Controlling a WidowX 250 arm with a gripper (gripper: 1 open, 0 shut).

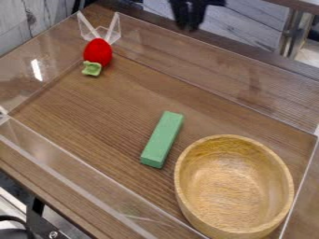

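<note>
My gripper (189,13) is a dark, blurred shape at the top centre edge, mostly out of view; its fingers cannot be made out. A red rounded object with a small green part (97,53) lies at the upper left, near some clear angular plastic or wire shape behind it. A green bar (162,139) lies at the lower middle, left of an empty round yellow bowl (233,183) at the lower right.
The wooden surface (88,131) is largely clear in the middle and left. Pale walls or rims border it at the left and upper right. A dark cable shows at the bottom left corner.
</note>
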